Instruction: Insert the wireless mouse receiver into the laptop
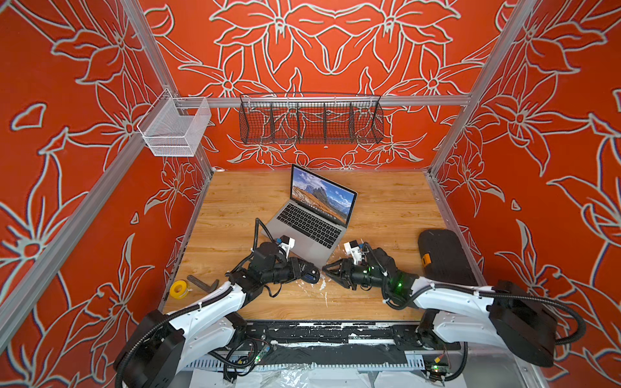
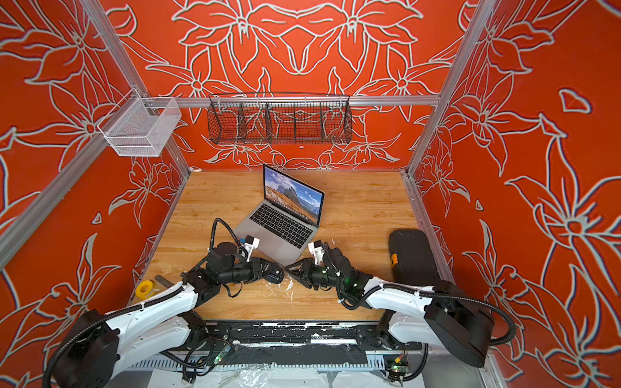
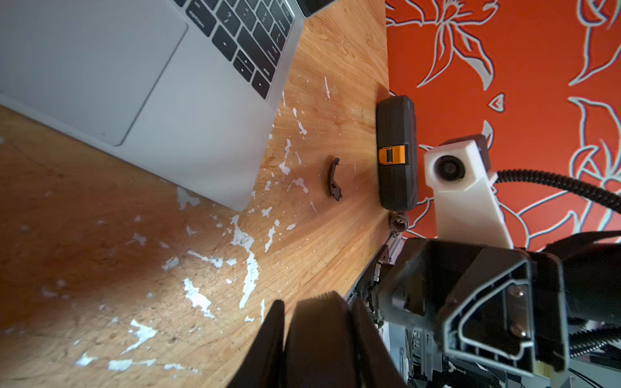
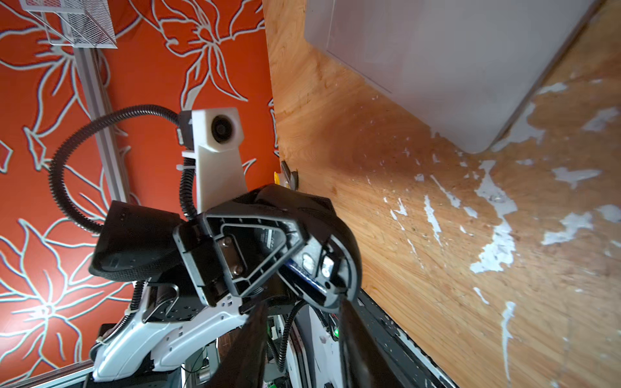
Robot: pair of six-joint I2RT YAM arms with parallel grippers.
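Observation:
The black mouse (image 1: 311, 276) is held off the table in my left gripper (image 1: 301, 267), which is shut on it. In the right wrist view the underside of the mouse (image 4: 320, 268) faces me, with a recess and pale patches; the receiver cannot be made out. My right gripper is partly open, fingers apart, with nothing visible between them. Its tips are just right of the mouse in the top left view. The open laptop (image 1: 315, 227) stands behind both grippers, its front corner (image 3: 239, 194) close by in the left wrist view.
A small dark piece (image 3: 333, 179) lies on the wood right of the laptop. A black case (image 1: 446, 257) is at the right edge; yellow tape (image 1: 179, 289) and a dark tool (image 1: 203, 283) lie front left. Wire baskets (image 1: 310, 120) hang behind.

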